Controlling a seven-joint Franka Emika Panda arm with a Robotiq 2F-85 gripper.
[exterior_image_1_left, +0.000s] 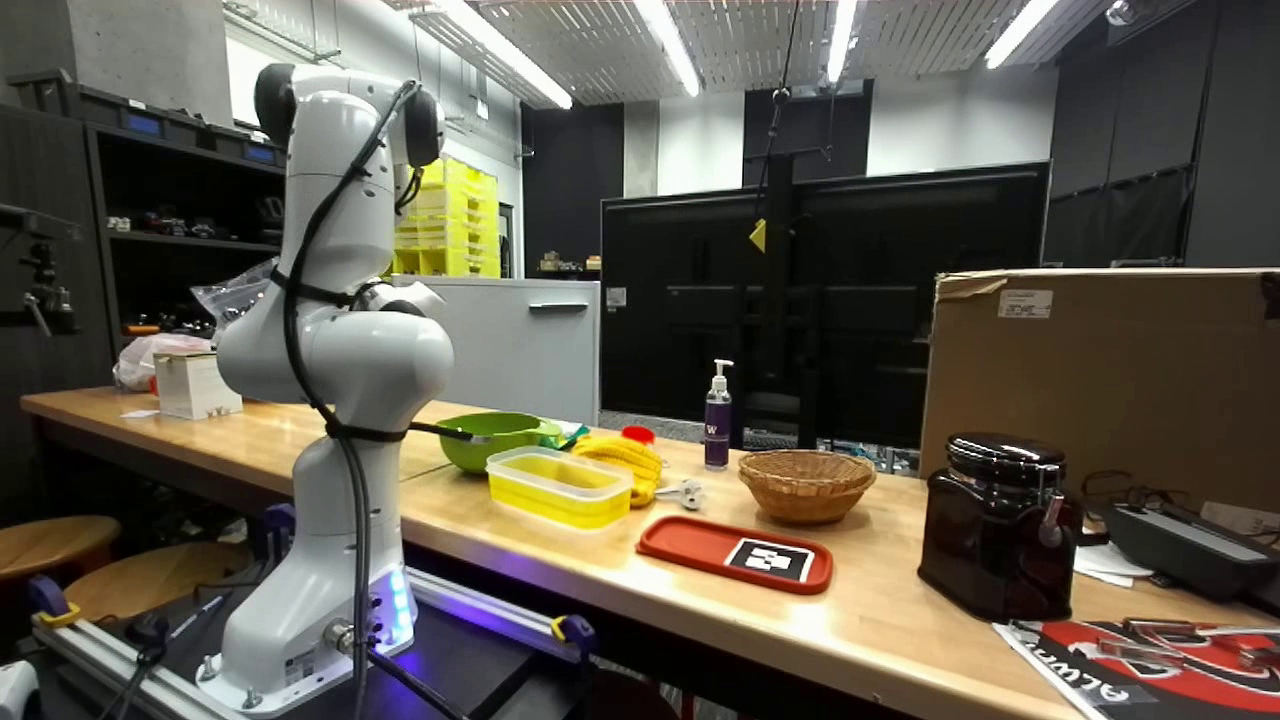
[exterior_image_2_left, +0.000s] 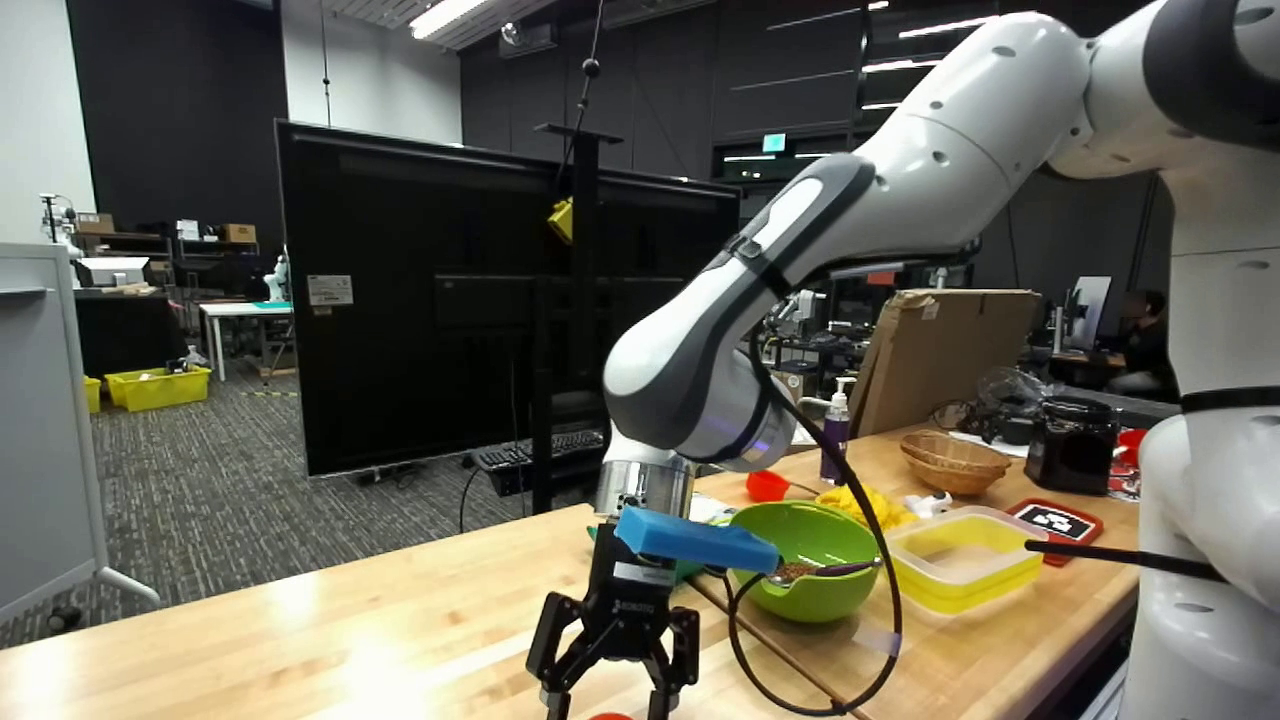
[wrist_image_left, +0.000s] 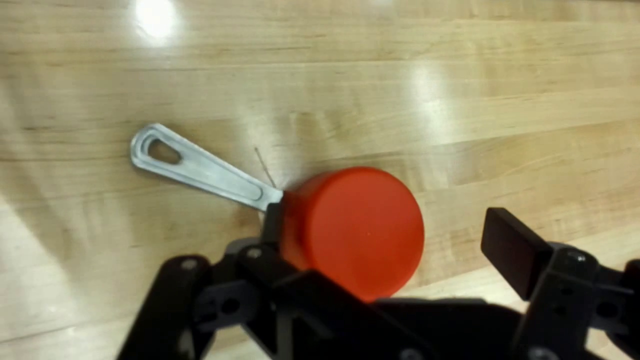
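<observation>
A round red cup-like piece (wrist_image_left: 366, 234) sits on the wooden table in the wrist view, its flat face toward the camera. A grey handle (wrist_image_left: 204, 165) with a slot at its end meets its left side. My gripper is open above the table. One finger (wrist_image_left: 274, 225) overlaps the red piece's left edge near the handle; whether they touch cannot be told. The other finger stands well clear on the right. Exterior view 2 has the gripper (exterior_image_2_left: 609, 706) pointing down, with just the top of the red piece between its fingers at the bottom edge. In exterior view 1 the arm hides the gripper.
Right of the gripper in exterior view 2 are a green bowl (exterior_image_2_left: 798, 600) with a spoon in it, a yellow-tinted container (exterior_image_2_left: 960, 588), a red scoop (exterior_image_2_left: 768, 485) and a wicker basket (exterior_image_2_left: 956, 463). A cable loops beside the bowl. Bare table (exterior_image_2_left: 300, 612) lies left.
</observation>
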